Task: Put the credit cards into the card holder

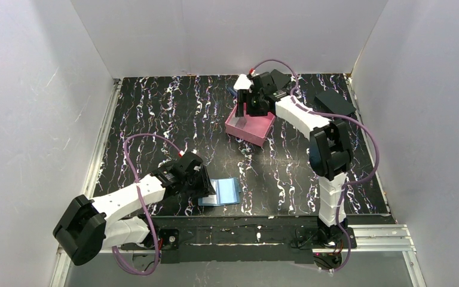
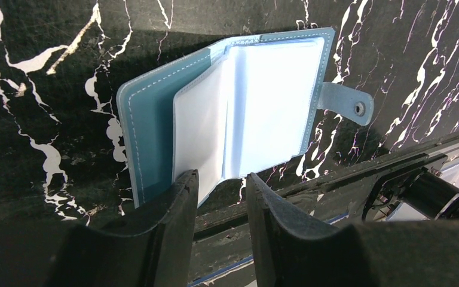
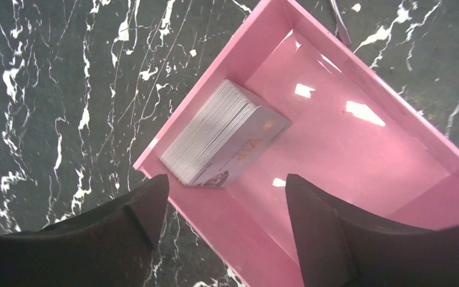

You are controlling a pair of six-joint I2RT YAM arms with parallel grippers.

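The blue card holder [image 2: 326, 66] lies spread open on the table, its clasp tab [image 2: 346, 103] to the right in the left wrist view. One white sleeve leaf [image 2: 200, 122] stands partly raised from its inner pages. My left gripper is at the holder's lower edge, fingers apart; the left one overlaps that leaf's lower end. In the right wrist view, a stack of credit cards [image 3: 212, 134] rests on edge in a corner of the pink box [image 3: 257, 45]. Over this box hovers my right gripper, open, with the cards beyond its fingertips and nothing held.
Behind the box are a white object [image 1: 242, 82] and a dark block [image 1: 280, 78], both partly covered by the right arm. Another dark block [image 1: 334, 103] lies at the back right. The table's left side is clear.
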